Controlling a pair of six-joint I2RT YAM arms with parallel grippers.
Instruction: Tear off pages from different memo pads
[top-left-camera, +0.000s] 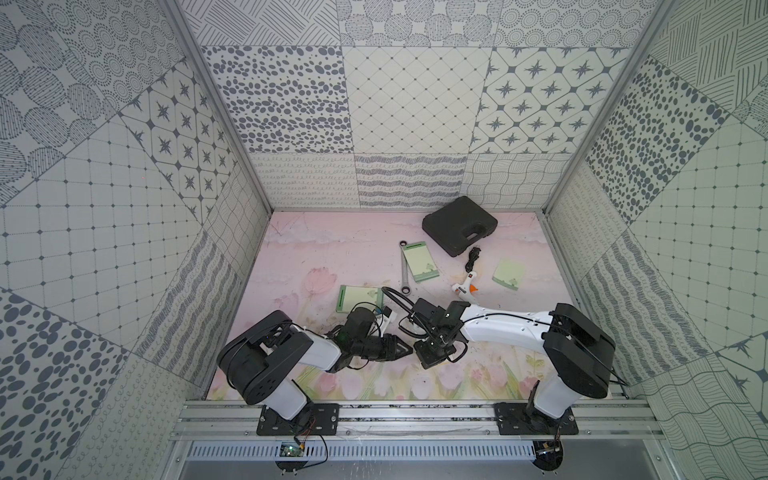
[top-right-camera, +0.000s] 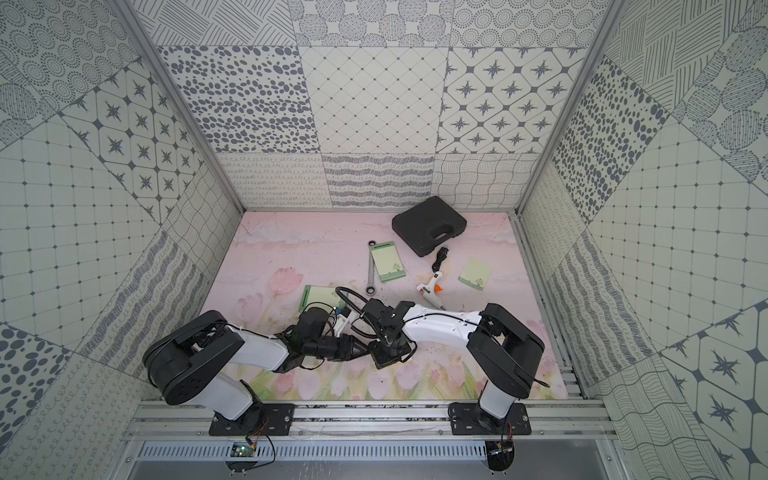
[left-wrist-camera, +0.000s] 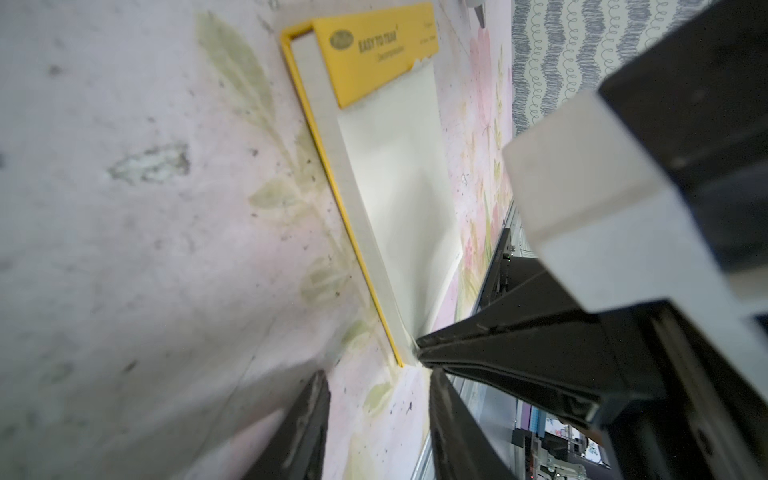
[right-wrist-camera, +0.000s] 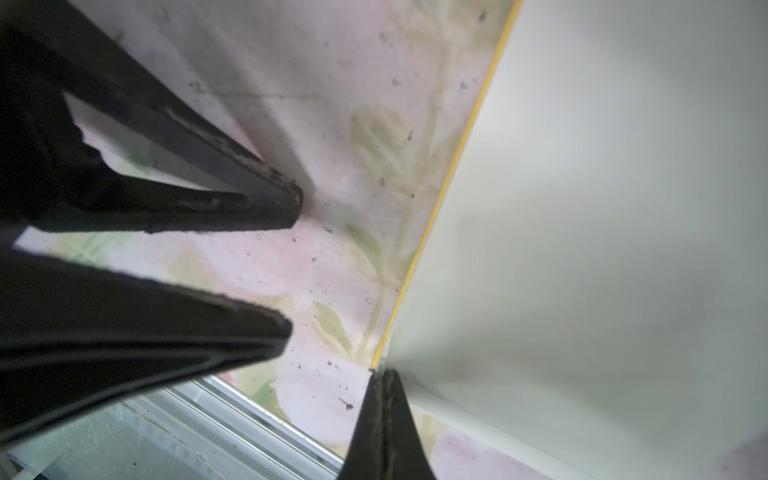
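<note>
A white memo pad with a yellow "EASY TO TEAR" binding (left-wrist-camera: 376, 52) lies on the table in the left wrist view. My right gripper is shut at the pad's front corner, its tips touching the corner of the white top page (right-wrist-camera: 576, 240). Whether the page is pinched between them is too small to tell. My left gripper stands open beside that corner, bare table between its fingers. In the top views the arms hide this pad. Two green memo pads, one left (top-left-camera: 360, 298) and one farther back (top-left-camera: 421, 261), lie flat.
A wrench (top-left-camera: 405, 268) lies along the back green pad. Behind are a black case (top-left-camera: 459, 225) and a glue gun (top-left-camera: 465, 284) with a black cable (top-left-camera: 473, 258). A loose green sheet (top-left-camera: 509, 274) lies at right. The back left is clear.
</note>
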